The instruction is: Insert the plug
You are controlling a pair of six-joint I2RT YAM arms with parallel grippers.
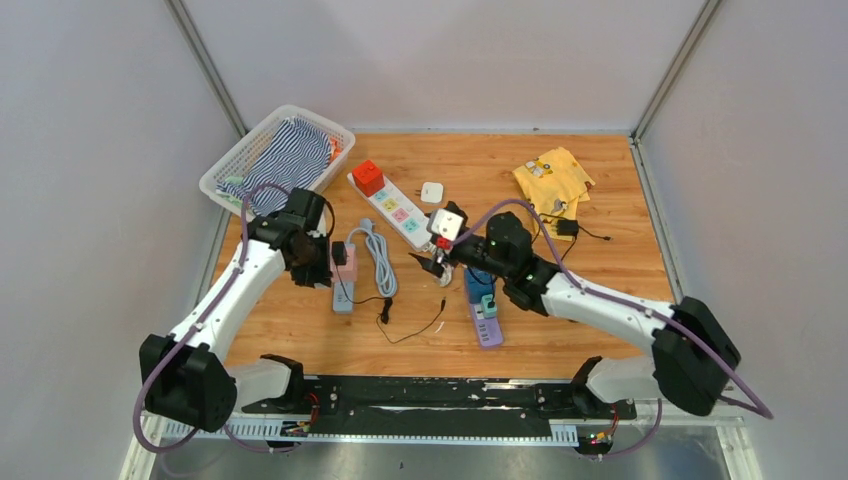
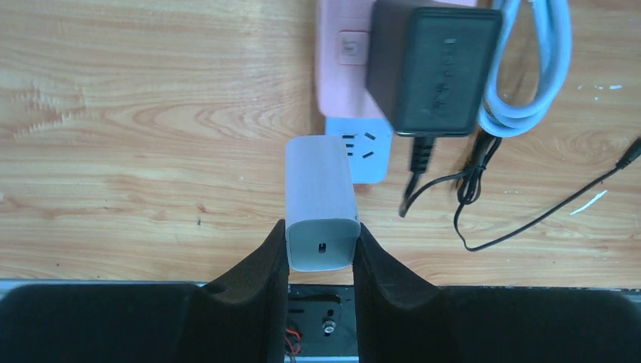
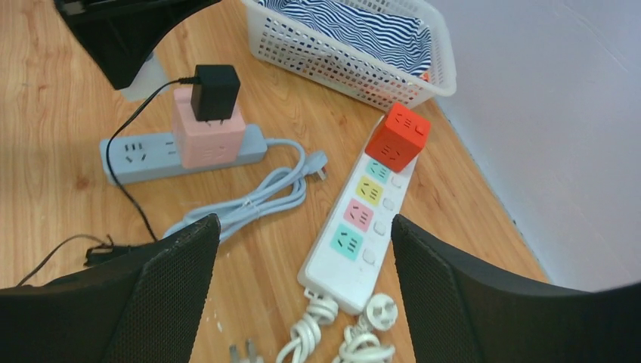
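A black adapter (image 2: 453,72) sits on the pink cube (image 2: 344,64), which is mounted on the light-blue power strip (image 2: 370,147). In the left wrist view, a pale elongated block (image 2: 321,200) with a small slot in its near face stands between the fingertips of my left gripper, touched on both sides. It is left of the strip's uncovered end. The right wrist view shows the same block partly hidden behind the left fingers (image 3: 128,38). My right gripper is spread wide, empty, over the area near the white power strip (image 3: 351,227).
A red cube (image 1: 368,178) sits on the white strip's far end. A white charger (image 1: 431,192), a yellow pouch (image 1: 553,182) and a purple-blue strip (image 1: 488,328) lie farther right. The basket (image 1: 335,137) stands back left. Cables cross the middle.
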